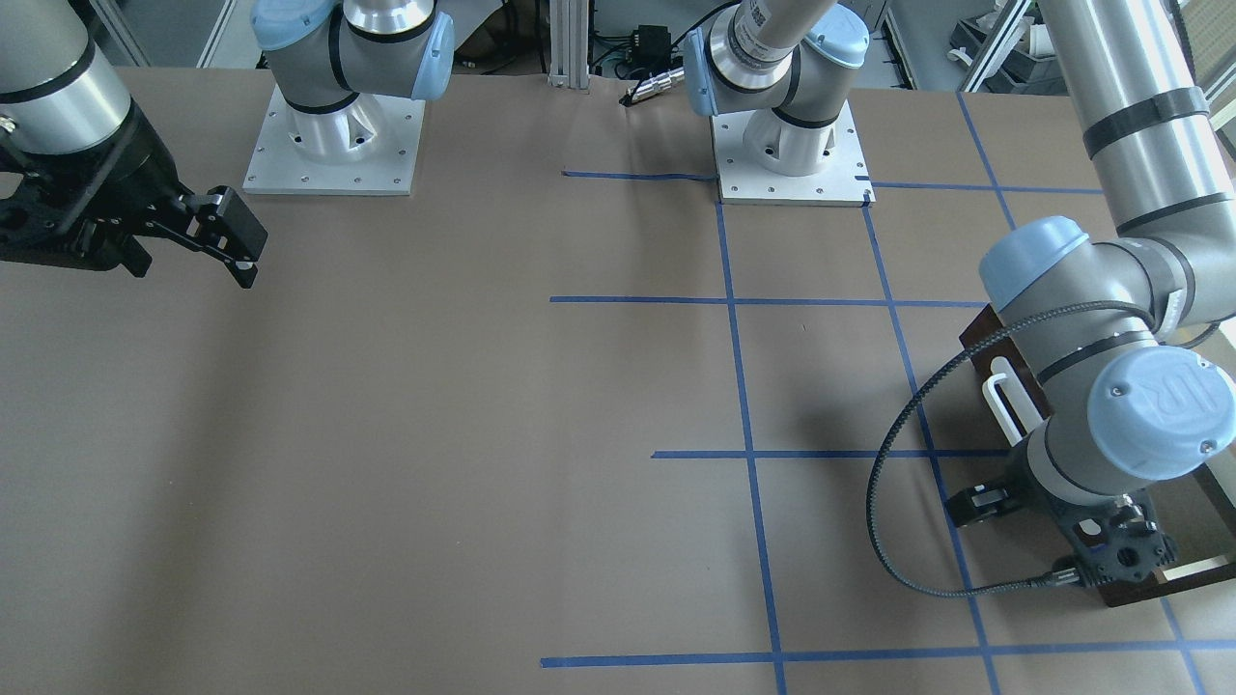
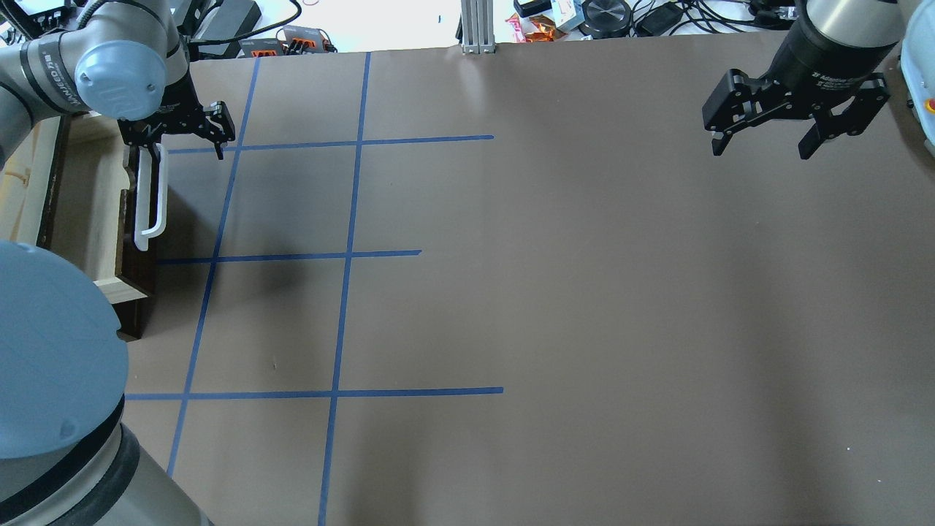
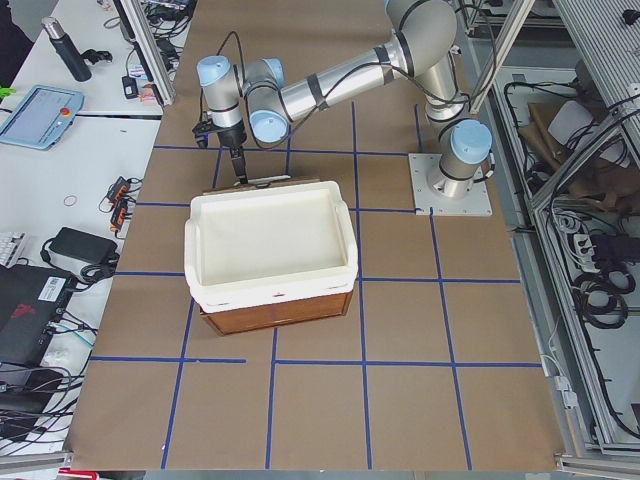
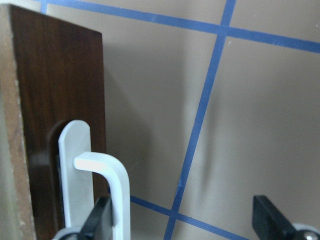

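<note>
A dark wooden box with a drawer [image 2: 89, 210] stands at the left of the top view, pulled partly out, with a white bar handle [image 2: 159, 188] on its face. The handle [image 4: 119, 190] shows large in the left wrist view against the wooden front [image 4: 60, 75]. My gripper [image 2: 182, 149] is at one end of the handle; in the left wrist view one finger [image 4: 102, 215] meets the handle's inner side and the other finger stands apart to the right. It is open. In the left view a white tray [image 3: 270, 245] tops the box.
A second arm's gripper [image 2: 793, 114] hangs at the far right of the top view, another arm base [image 1: 791, 174] at the back. The taped table [image 2: 570, 307] is mostly clear.
</note>
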